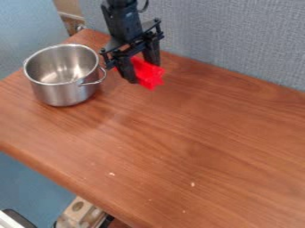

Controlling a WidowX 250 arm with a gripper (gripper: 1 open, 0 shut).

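My black gripper [131,61] hangs near the back edge of the table, shut on a red block [148,75] that sticks out below and between its fingers. To the left, a steel pot [60,78] with wire side handles stands on the wooden table, close beside the gripper and block.
The wooden table [191,142] is bare across the middle and right. A grey textured wall [238,40] runs behind it. Beyond the lower left edge are a blue floor and a light wooden piece [81,214].
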